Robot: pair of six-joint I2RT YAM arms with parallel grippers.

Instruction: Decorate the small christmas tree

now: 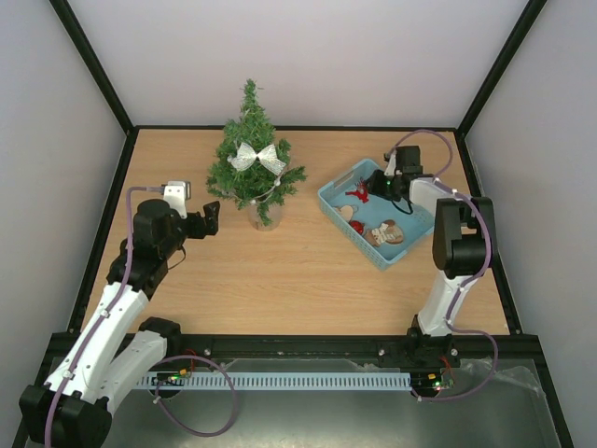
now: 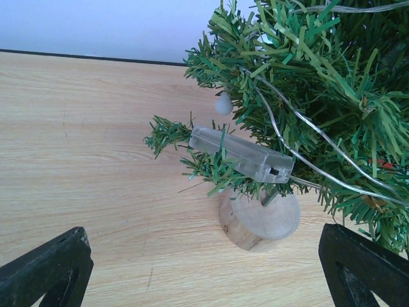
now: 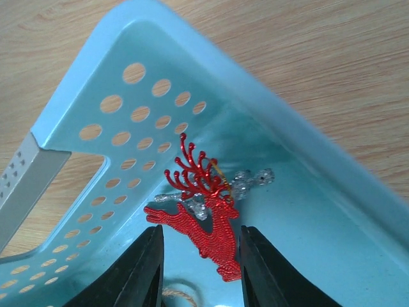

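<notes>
The small green tree [image 1: 250,154] stands on its round wooden base [image 2: 265,220] at the back, wearing a silver-white bow [image 1: 256,157]. A red reindeer ornament [image 3: 214,233] lies in the blue basket [image 1: 373,259], near a perforated wall, over a clear glittery piece [image 3: 252,182]. My right gripper is open, its fingertips on either side of the reindeer's body in view; contact cannot be judged. To the left of the tree, my left gripper stands wide open and empty, facing the wooden base.
Also in the basket are a brown-and-cream ornament [image 1: 385,233], a red one [image 1: 356,227] and a round beige one [image 1: 347,213]. The basket's raised rim [image 3: 268,105] runs close to my right gripper. The table's middle and front are clear.
</notes>
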